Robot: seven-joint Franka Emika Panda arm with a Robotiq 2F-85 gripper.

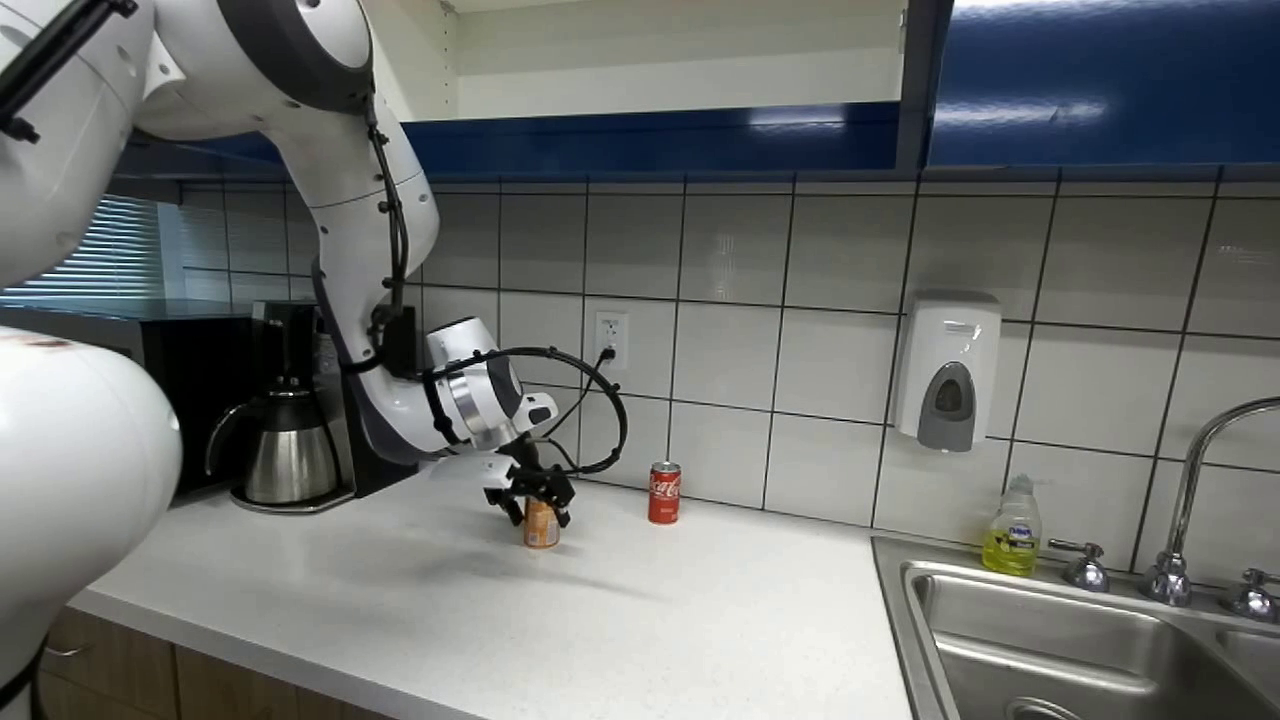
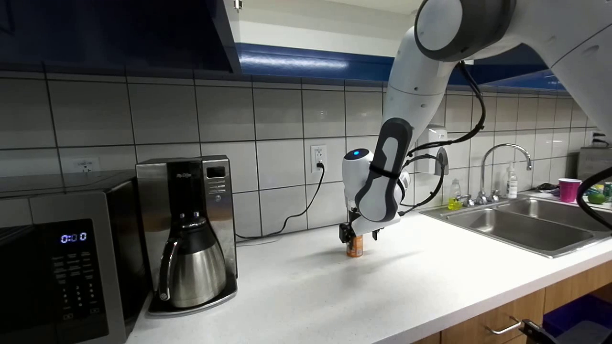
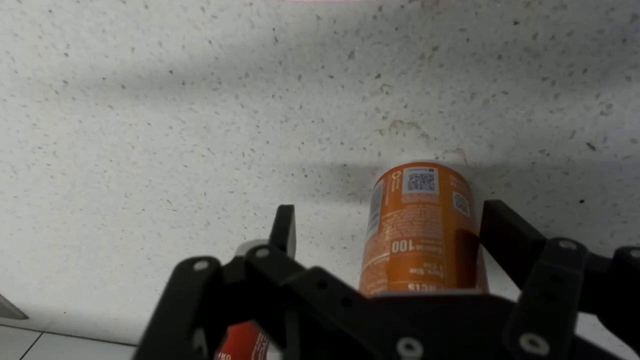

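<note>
An orange can (image 3: 420,234) stands upright on the counter, its top part hidden behind my gripper's black frame in the wrist view. My gripper is open around it: one of the fingers (image 3: 510,234) is at the can's right side, very close or touching, while a wide gap lies between the can and the left finger. From outside, the gripper (image 1: 536,510) points down over the orange can (image 1: 541,524), which shows below it. Exterior view 2 also has the orange can (image 2: 355,246) under the hand.
A red Coca-Cola can (image 1: 663,493) stands near the tiled wall, to the right of my gripper. The coffee maker (image 2: 192,229) and microwave (image 2: 63,258) are at the left; the sink (image 1: 1080,624) and soap bottle (image 1: 1014,528) are at the right. The front counter is clear.
</note>
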